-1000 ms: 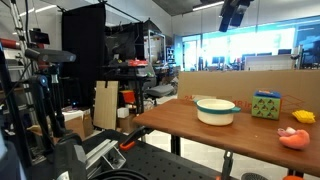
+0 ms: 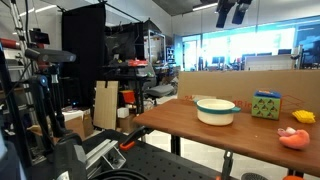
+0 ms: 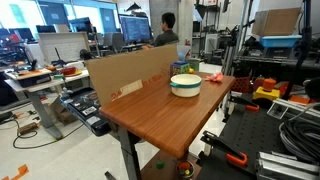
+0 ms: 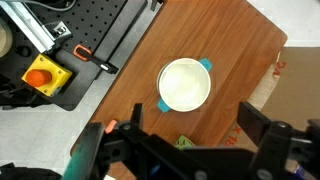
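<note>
A round white bowl [image 2: 215, 115] stands upright on the wooden table [image 2: 175, 122]; in the wrist view, teal tabs show at two sides of the bowl [image 4: 184, 84] and its inside looks empty. High above the table hangs my gripper [image 2: 231, 17], open, with nothing between its fingers. Seen from the wrist, the gripper has its fingers spread wide, well apart from the bowl below. A blue and green block [image 2: 266, 105] sits farther right, and a pink object [image 2: 294, 138] lies near the table's right front.
A small yellow object [image 2: 303, 117] rests behind the pink one. Cardboard panels [image 3: 145, 75] stand along one table side. The table [image 3: 165, 118] has a broad clear stretch beside the bowl. A dark rail and an orange-handled clamp [image 4: 90, 55] border another edge.
My gripper has shifted slightly upward, still open and high above the table. The bowl, block and pink object have not moved.
</note>
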